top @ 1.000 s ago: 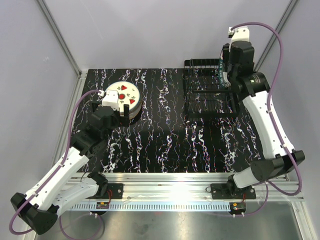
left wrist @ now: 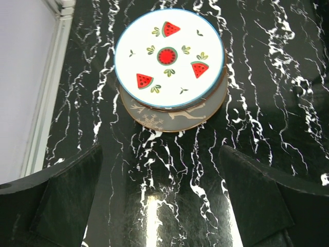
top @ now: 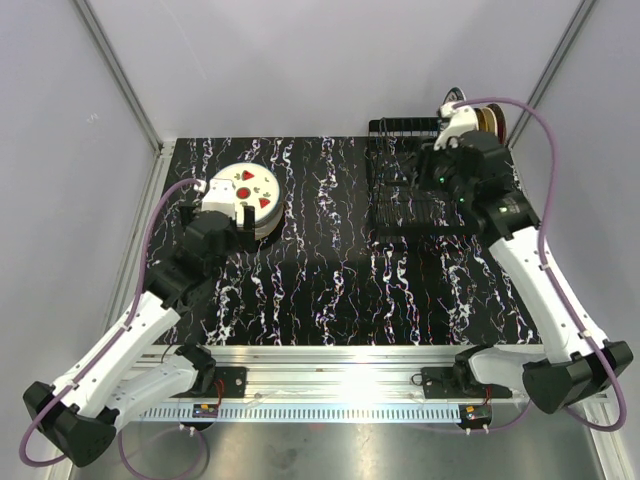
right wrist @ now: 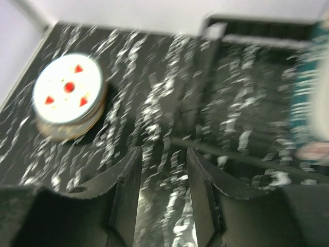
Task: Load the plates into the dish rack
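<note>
A stack of plates [left wrist: 169,56] lies flat at the left of the table; the top one is white with a blue rim and watermelon pictures, and a brownish plate [left wrist: 175,120] shows beneath. Just short of the stack, my left gripper [top: 217,214] stands open and empty. The black dish rack [top: 402,229] is at the back right, with several plates [top: 496,120] upright along its right side. My right gripper [top: 428,168] hangs over the rack, its fingers part open. Nothing shows between its fingers. The right arm hides some of the rack and plates.
Dark marbled tabletop [top: 330,280] is clear between the stack and the rack. Pale walls close in the back and both sides. A metal rail [top: 345,360] runs along the front.
From above the right end of the rack, my right gripper has moved left and toward the front, away from the upright plates. The left arm stays almost still beside the stack.
</note>
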